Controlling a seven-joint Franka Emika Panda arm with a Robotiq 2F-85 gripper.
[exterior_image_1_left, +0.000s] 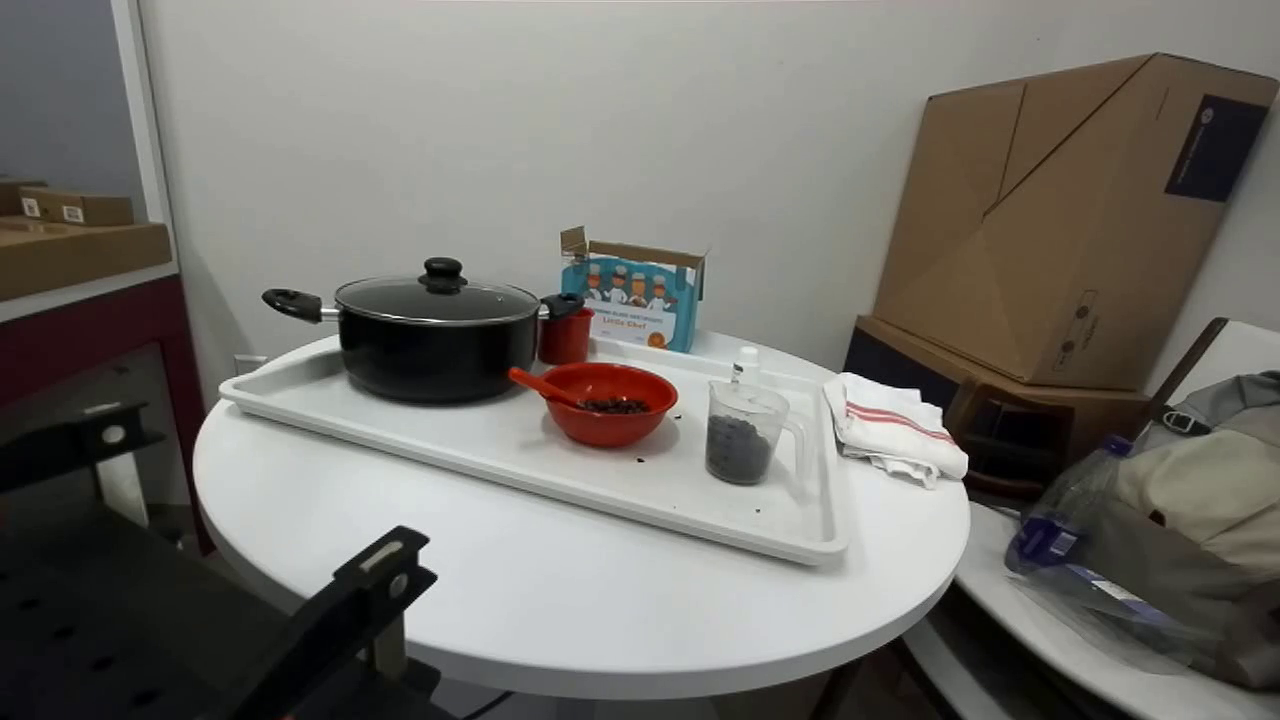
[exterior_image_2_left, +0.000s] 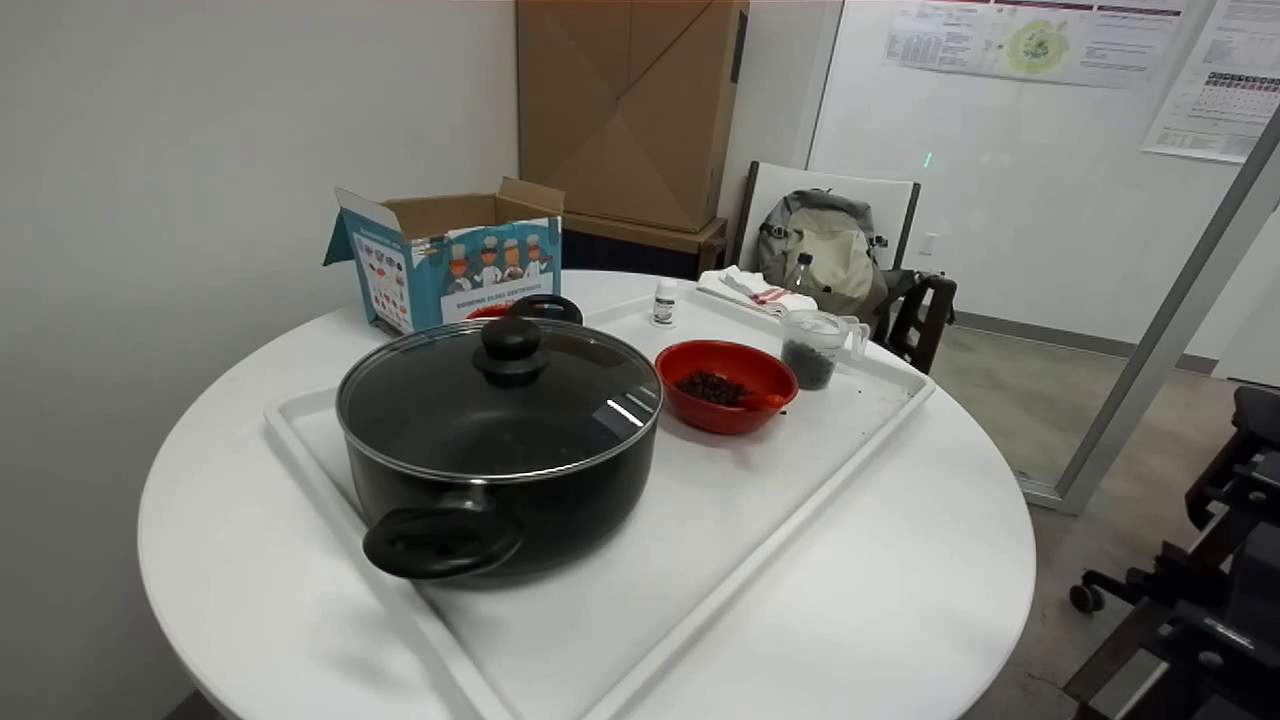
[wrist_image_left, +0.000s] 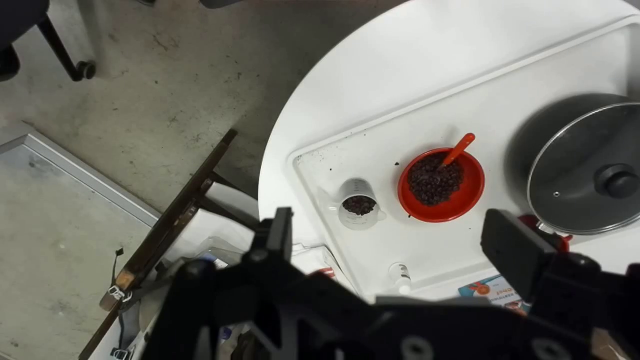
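In the wrist view my gripper stands open above the table, its two dark fingers far apart with nothing held between them. Below it, on the white tray, sit a red bowl of dark beans and a clear measuring cup partly filled with dark beans. A red spoon leans in the bowl, its handle over the rim. A black pot with its glass lid on occupies the tray's other end. Neither exterior view shows the gripper.
Behind the pot is a red cup; a small white bottle stands near the tray's back edge. A blue box and a folded white towel lie outside the tray. The table's front strip is clear.
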